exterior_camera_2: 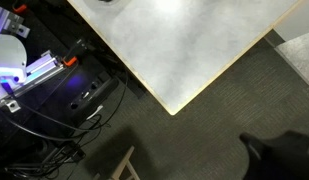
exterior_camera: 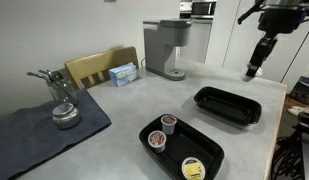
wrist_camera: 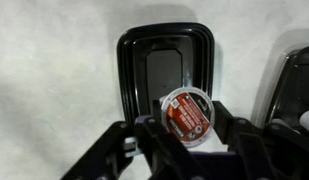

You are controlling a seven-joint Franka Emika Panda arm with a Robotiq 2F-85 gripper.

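My gripper is shut on a single-serve coffee pod [wrist_camera: 187,116], whose round lid is red, white and dark and faces the wrist camera. In exterior view 1 the gripper [exterior_camera: 255,73] hangs above the back part of an empty black tray [exterior_camera: 227,104], clear of the table. From the wrist, that empty tray [wrist_camera: 125,62] lies below the pod, which covers part of its near end. The second black tray [exterior_camera: 208,140] stands nearer the front and holds two reddish-lidded pods [exterior_camera: 169,122] and a yellow-lidded pod [exterior_camera: 193,168].
A grey coffee maker [exterior_camera: 164,48] and a blue box [exterior_camera: 124,74] stand at the back. On a dark mat at the left are a utensil holder [exterior_camera: 60,90] and a metal jar [exterior_camera: 66,116]. Bare table lies between mat and trays.
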